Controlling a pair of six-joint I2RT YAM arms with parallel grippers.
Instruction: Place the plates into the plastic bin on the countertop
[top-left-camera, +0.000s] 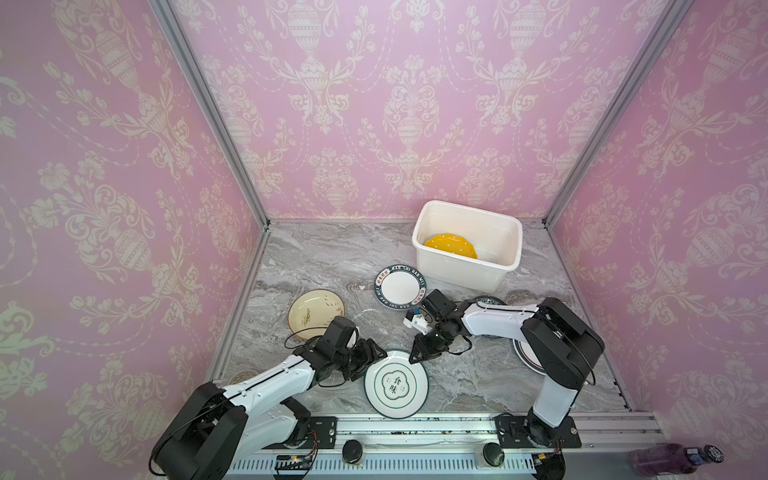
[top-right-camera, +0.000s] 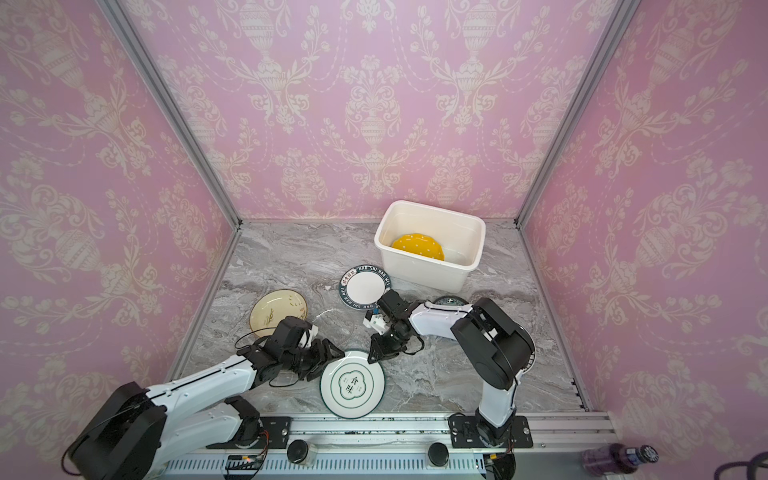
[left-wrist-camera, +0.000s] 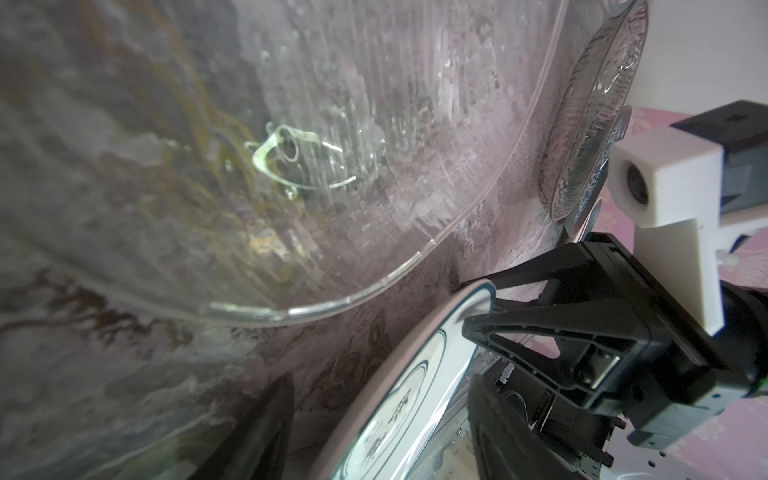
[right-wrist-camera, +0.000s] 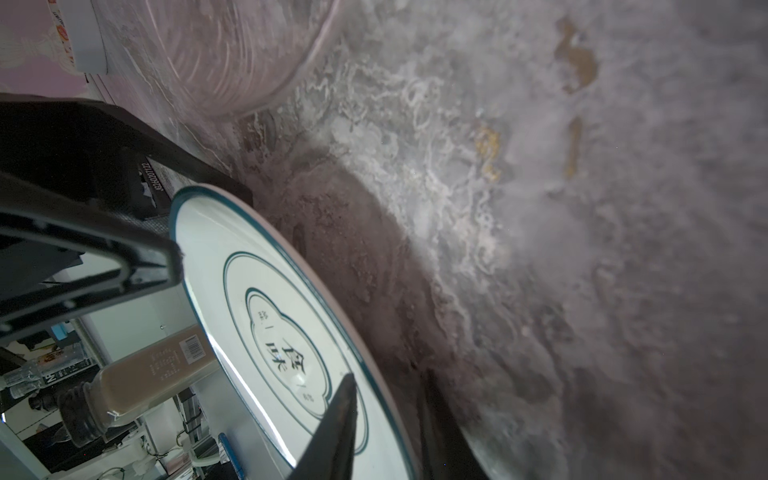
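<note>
A white green-ringed plate (top-left-camera: 396, 388) lies low at the front centre, its far edge raised between my grippers in the wrist views. My right gripper (top-left-camera: 420, 352) is at its upper right rim, fingers around the edge (right-wrist-camera: 264, 320), part open. My left gripper (top-left-camera: 364, 360) is beside its upper left, part open; whether it touches is unclear. The white bin (top-left-camera: 472, 269) stands at the back right with a yellow plate (top-left-camera: 449, 244) inside.
A dark-rimmed plate (top-left-camera: 400, 284) lies before the bin, a cream plate (top-left-camera: 316, 308) at left, and further plates (top-left-camera: 528, 360) at right, partly under my right arm. A clear transparent dish (left-wrist-camera: 280, 200) is near my left gripper. The back left counter is free.
</note>
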